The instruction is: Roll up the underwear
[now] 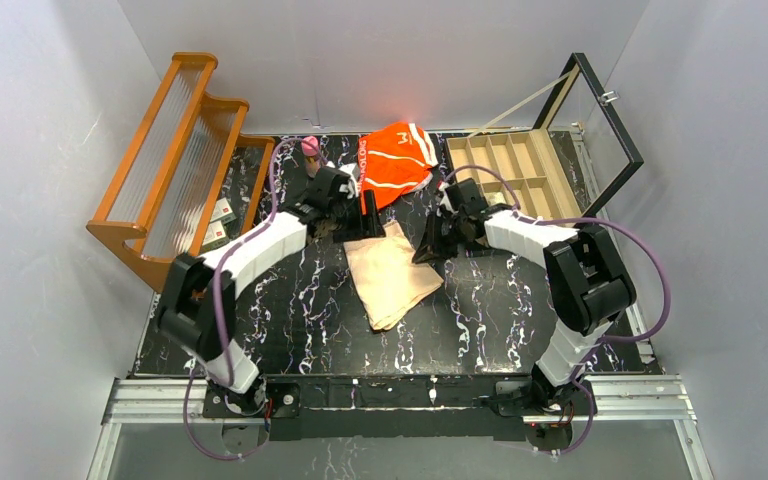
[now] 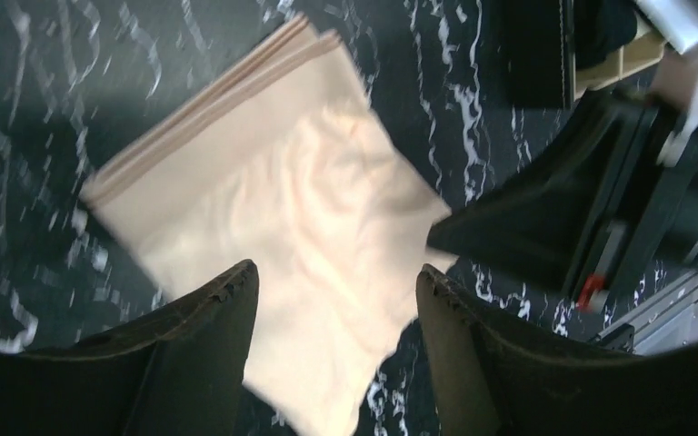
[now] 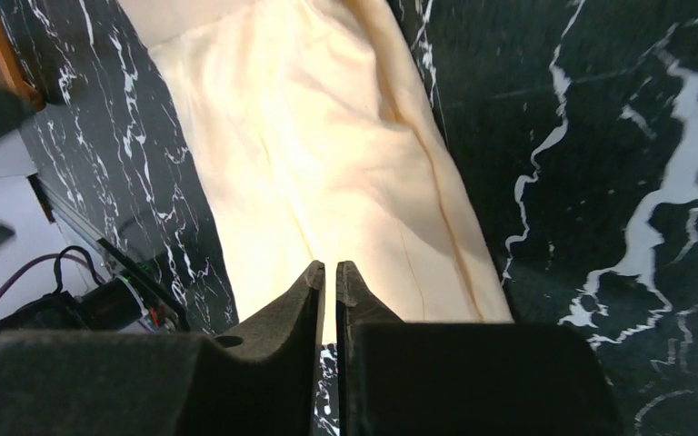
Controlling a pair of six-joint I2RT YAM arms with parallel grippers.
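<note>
The beige underwear (image 1: pixel 392 285) lies folded into a flat, slanted panel in the middle of the dark marbled counter. Layered fold edges show at one end in the left wrist view, and slight wrinkles cross the cloth (image 2: pixel 282 195). Over its back end, my left gripper hangs with fingers wide apart and nothing between them. At the right edge of the cloth is my right gripper, its fingertips close together with a narrow gap. No cloth shows pinched there; the underwear (image 3: pixel 327 173) spreads beneath and beyond the tips.
An orange bag (image 1: pixel 395 165) lies behind the cloth. The divided wooden box (image 1: pixel 510 160) with its raised lid stands back right, close to the right arm. On the left is a wooden rack (image 1: pixel 160 170), and a pink-capped bottle (image 1: pixel 311 146) stands behind the left arm. Front counter is clear.
</note>
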